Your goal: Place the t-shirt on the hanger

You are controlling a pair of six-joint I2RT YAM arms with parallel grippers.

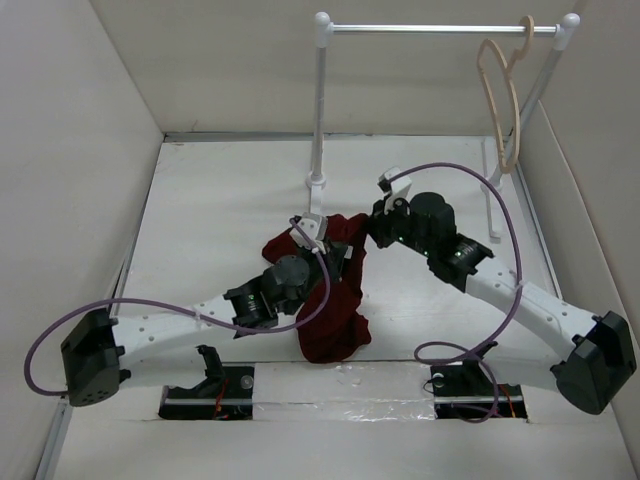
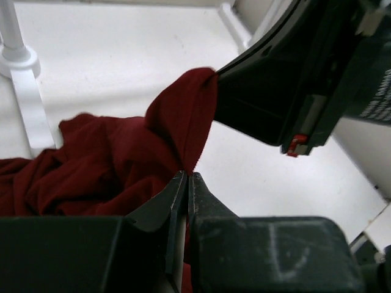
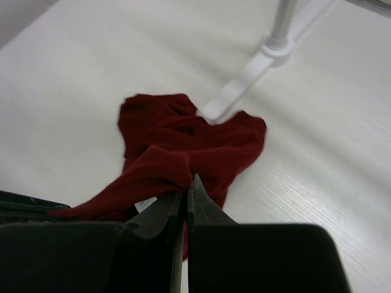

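Note:
A dark red t-shirt (image 1: 335,325) lies crumpled on the white floor, one corner lifted. My right gripper (image 1: 376,222) is shut on that raised corner; in the right wrist view the cloth (image 3: 153,168) runs into its fingertips. My left gripper is shut at the middle of the shirt, close to the right one; its tips are together against the red cloth, and I cannot tell whether any is pinched between them. A wooden hanger (image 1: 515,120) hangs at the right end of the rail (image 1: 430,29).
The white rack's left post (image 1: 319,120) stands behind the shirt on a foot bar (image 2: 27,110). Bare floor (image 1: 200,200) lies left and front-right of the shirt. Walls close in the sides and back.

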